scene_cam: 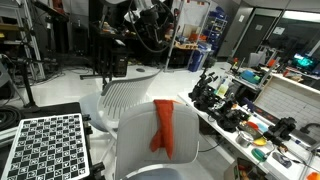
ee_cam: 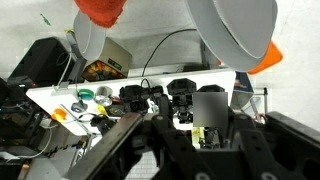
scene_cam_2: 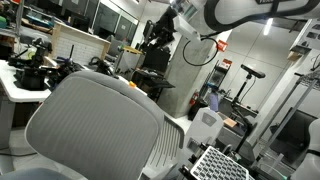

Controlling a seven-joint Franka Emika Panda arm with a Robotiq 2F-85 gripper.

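Observation:
A red-orange cloth (scene_cam: 163, 130) hangs over the backrest of the nearer grey chair (scene_cam: 135, 150). From the other side only a small orange bit of cloth (scene_cam_2: 132, 85) shows on top of that backrest. Part of the red cloth (ee_cam: 102, 9) also appears at the upper left of the wrist view. My gripper is open, with nothing held between its fingers. High above the chairs, the gripper (scene_cam_2: 150, 45) stays apart from the cloth.
A second chair (scene_cam: 125, 95) with a slatted back stands behind the nearer one. To the left lies a white board with dark squares (scene_cam: 48, 148). A cluttered worktable (scene_cam: 205, 122) stands beyond the chairs, with several tools and dark devices on it.

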